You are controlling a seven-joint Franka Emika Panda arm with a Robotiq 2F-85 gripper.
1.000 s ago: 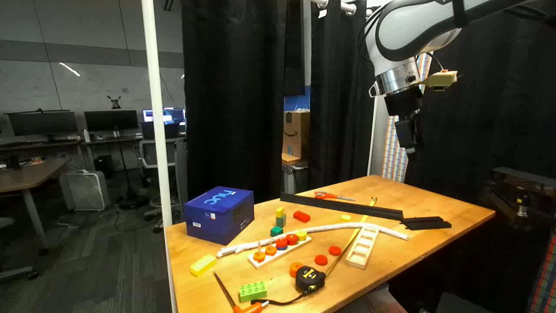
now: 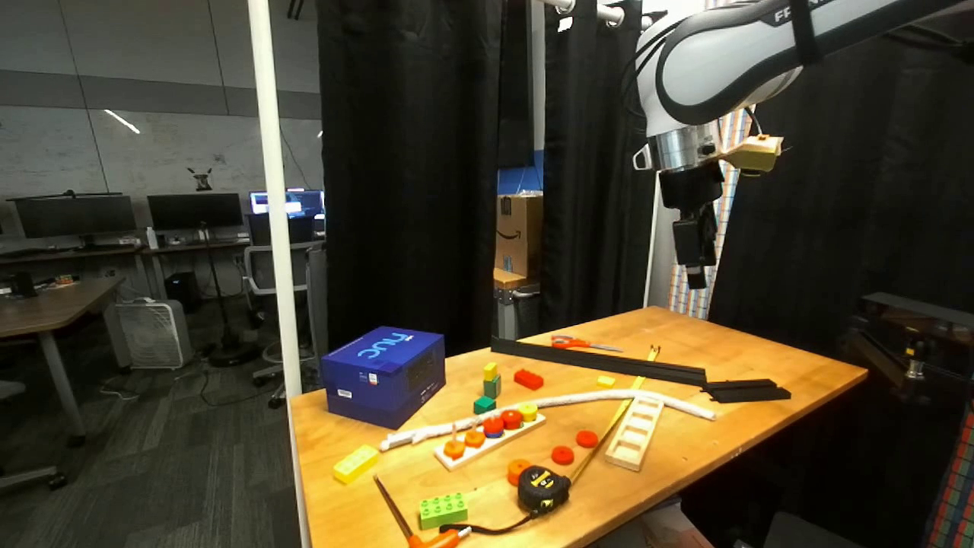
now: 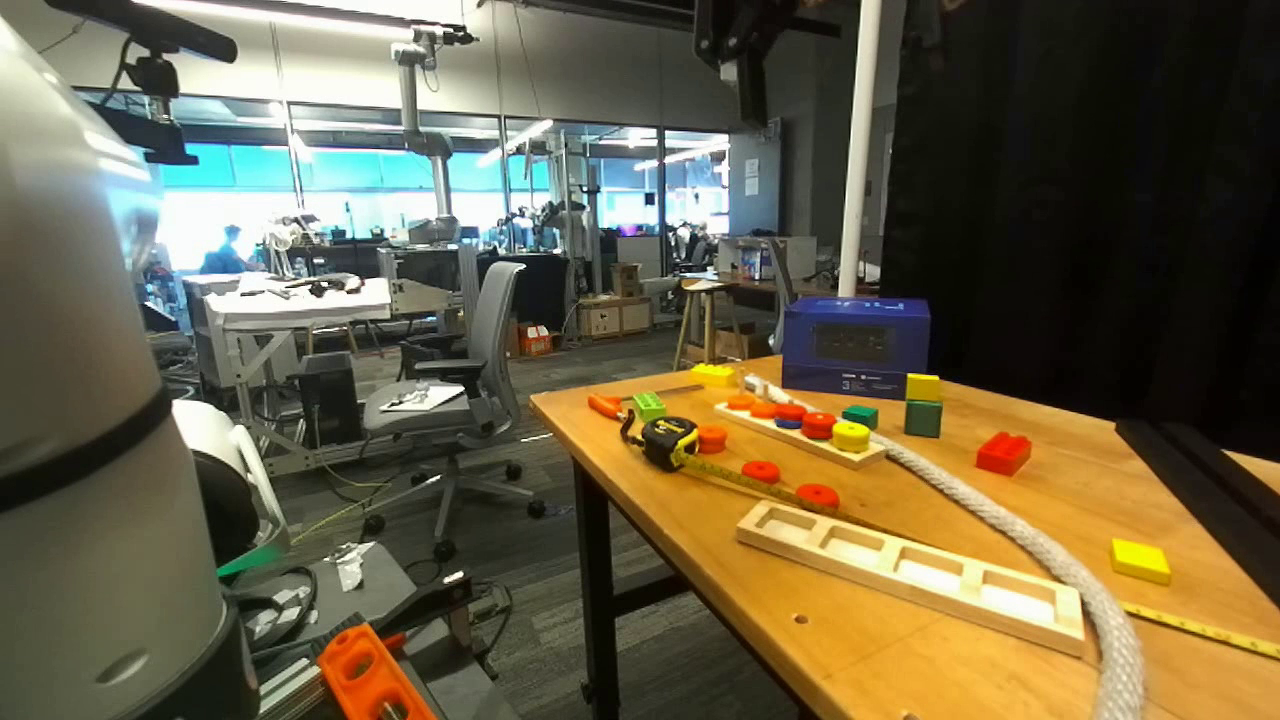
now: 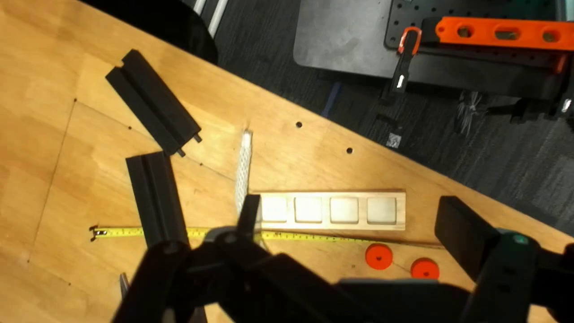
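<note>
High above the table, my gripper stands open, its two dark fingers wide apart and nothing held between them. In the first exterior view the gripper [image 2: 698,260] hangs over the far right part of the table. Seen from the wrist, a wooden tray with square recesses [image 4: 326,226] lies below, in the span between the fingers. Two red discs [image 4: 379,256] rest close to the tray. A yellow tape measure blade [image 4: 301,236] runs along it, and its black case [image 2: 542,489] sits near the table's front. The white rope [image 3: 1002,518] curves across the table.
A blue box [image 2: 383,376] stands at the back left. Pegs with coloured rings [image 2: 490,438], several toy bricks [image 2: 443,510], orange scissors [image 2: 571,342] and black rails [image 2: 598,361] are spread about. The table's far right corner [image 2: 676,327] is bare.
My arm has shifted slightly left in the first exterior view, and the gripper hangs more upright than before. The objects on the table have not moved.
</note>
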